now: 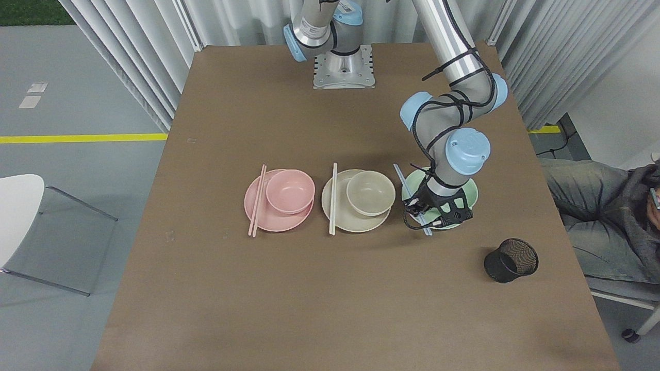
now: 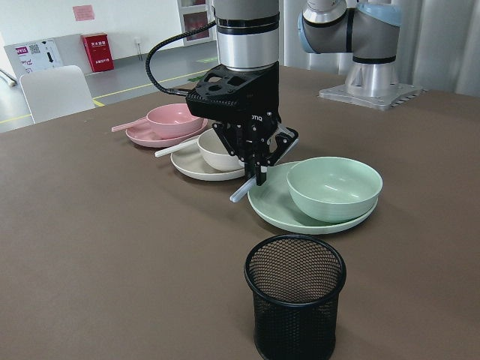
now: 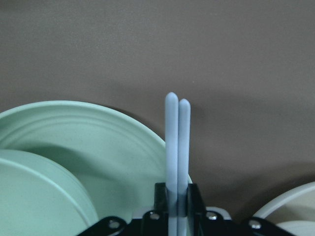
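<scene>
My gripper (image 2: 255, 165) is over the green plate (image 2: 274, 206), shut on a pair of pale blue chopsticks (image 3: 171, 142), which lie side by side and extend past the plate's rim in the wrist view. A green bowl (image 2: 334, 196) stands on that plate. To its left in the front view are a cream bowl (image 1: 371, 191) on a cream plate (image 1: 346, 219) with cream chopsticks (image 1: 333, 198), and a pink bowl (image 1: 289, 189) on a pink plate (image 1: 278, 222) with pink chopsticks (image 1: 257, 201). My arm partly hides the green setting in the front view.
A black mesh cup (image 1: 511, 260) stands near the table's right side, in front of the green plate. My arm (image 1: 343, 68) is mounted at the back edge. The front and left of the tabletop (image 1: 309, 309) are clear. A person sits beyond the right edge.
</scene>
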